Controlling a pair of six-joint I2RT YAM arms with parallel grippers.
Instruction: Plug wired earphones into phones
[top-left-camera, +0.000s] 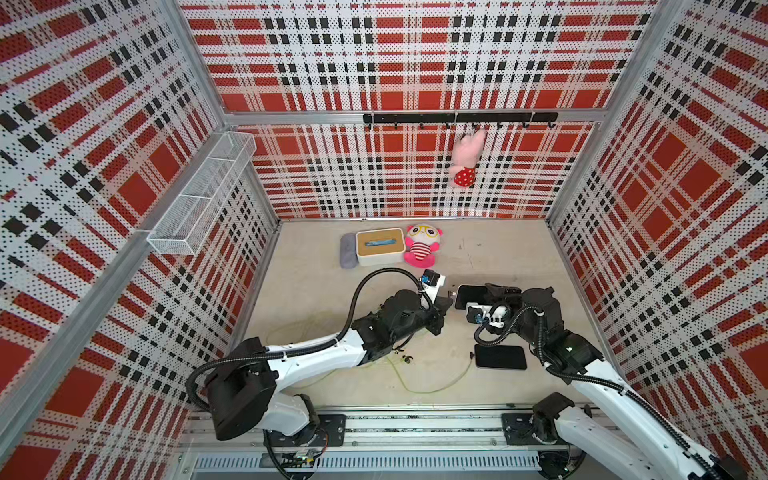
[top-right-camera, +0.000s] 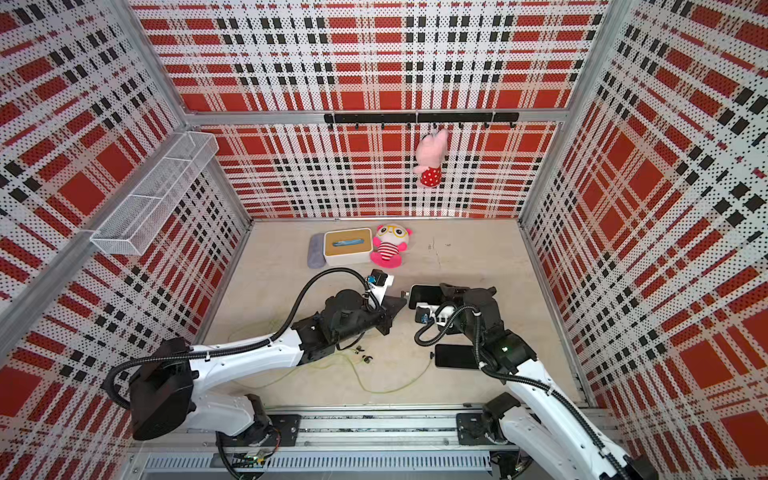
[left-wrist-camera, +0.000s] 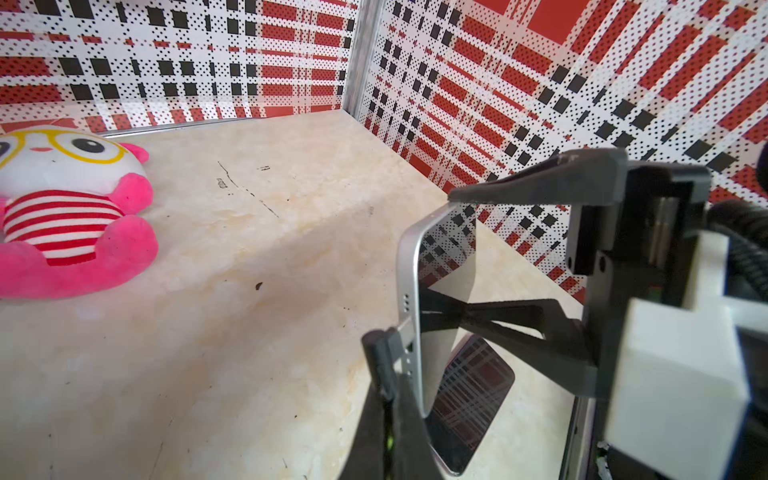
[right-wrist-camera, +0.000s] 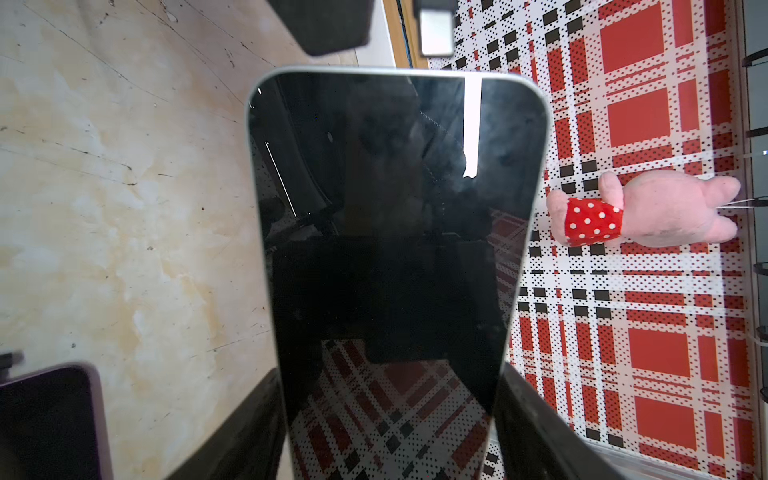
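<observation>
My right gripper is shut on a black-faced phone (right-wrist-camera: 384, 232) with a silver rim, raised above the table. The phone's port edge (left-wrist-camera: 409, 336) faces my left gripper, whose fingers are shut around a black earphone plug (left-wrist-camera: 381, 356). A bit of green cable (left-wrist-camera: 389, 440) shows between those fingers. The plug's silver tip meets the port edge; how far in it sits cannot be told. A second phone (top-left-camera: 501, 357) lies flat on the table, a small black plug (top-left-camera: 472, 354) at its left end, with a yellow-green cable (top-left-camera: 432, 391) running from it.
Small black earbuds (top-left-camera: 407, 359) lie on the table below the left arm. Toward the back stand a white box (top-left-camera: 381, 259) with a blue item on it, a grey object (top-left-camera: 348, 250) and a pink plush toy (top-left-camera: 421, 246). The back right of the table is clear.
</observation>
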